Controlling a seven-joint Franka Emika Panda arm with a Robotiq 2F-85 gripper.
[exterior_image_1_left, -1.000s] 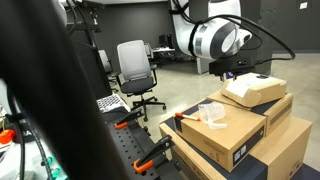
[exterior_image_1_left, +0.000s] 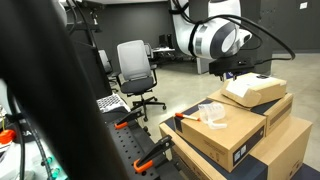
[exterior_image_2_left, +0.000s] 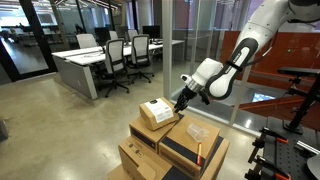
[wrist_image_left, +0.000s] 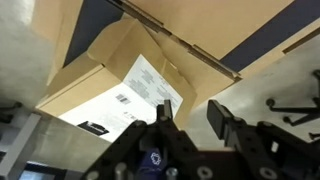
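Observation:
A small cardboard box (exterior_image_1_left: 262, 90) with a white printed sheet (exterior_image_1_left: 240, 86) on its top rests on larger boxes. In the wrist view the box (wrist_image_left: 95, 88) and its sheet (wrist_image_left: 145, 82) appear above and left of my gripper. The two dark fingers stand apart, open, with nothing visible between them. From the other side, the white arm (exterior_image_2_left: 207, 75) reaches toward the small box (exterior_image_2_left: 158, 113), and the gripper (exterior_image_2_left: 181, 103) hangs close to its right side. Whether it touches the box cannot be told.
A clear plastic container (exterior_image_1_left: 211, 112) and a red-handled tool (exterior_image_1_left: 187, 117) lie on the neighbouring large box (exterior_image_1_left: 232, 135). Large cartons fill the space beneath. An office chair (exterior_image_1_left: 134, 65) stands behind, with open floor (exterior_image_2_left: 75, 125) to the left of the boxes.

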